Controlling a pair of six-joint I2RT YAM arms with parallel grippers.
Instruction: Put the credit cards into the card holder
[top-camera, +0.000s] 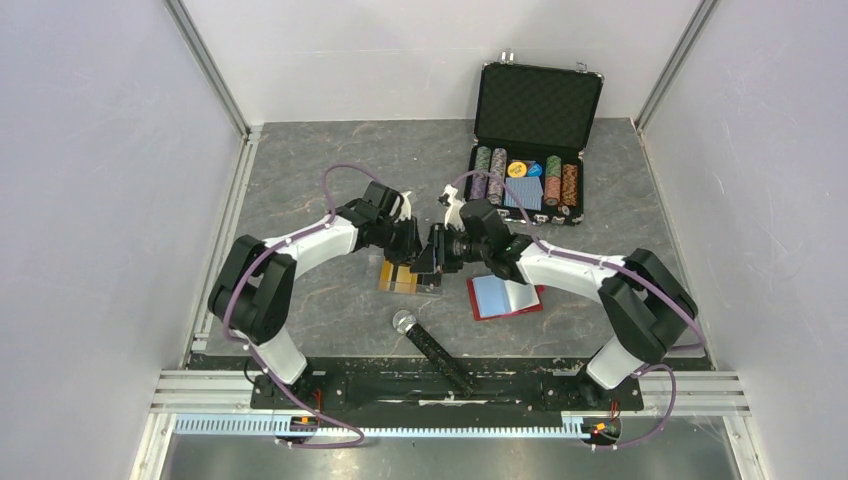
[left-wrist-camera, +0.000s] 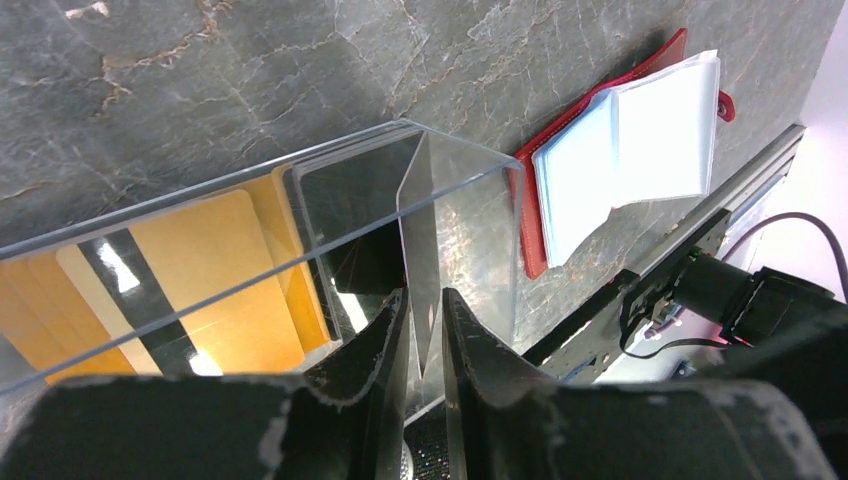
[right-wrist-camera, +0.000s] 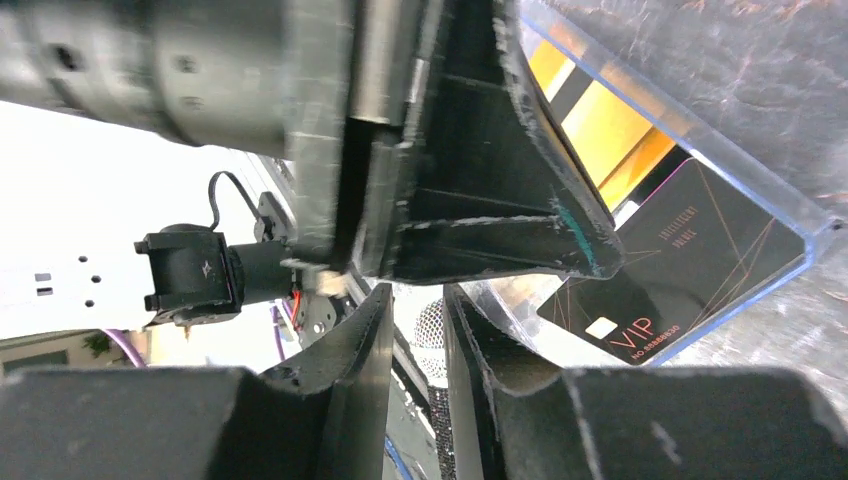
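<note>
A clear box (left-wrist-camera: 250, 175) holds gold cards (left-wrist-camera: 215, 250) and, at its right end, a dark card with thin lines (right-wrist-camera: 690, 265) marked VIP. The red card holder (top-camera: 507, 297) lies spread out right of the box, its pale sleeves up. My left gripper is at the box's right end, fingers parted; between the tips a thin grey sheet (left-wrist-camera: 420, 240) appears nearly edge-on, without clear contact on either side. Close by, my right gripper stands open and empty. In the right wrist view a left finger (right-wrist-camera: 500, 190) covers part of the box.
A microphone (top-camera: 437, 352) lies in front of the box. The open chip case (top-camera: 528, 190) stands at the back right. Bare table shows at the back left. The two gripper heads are almost touching, leaving little room between them.
</note>
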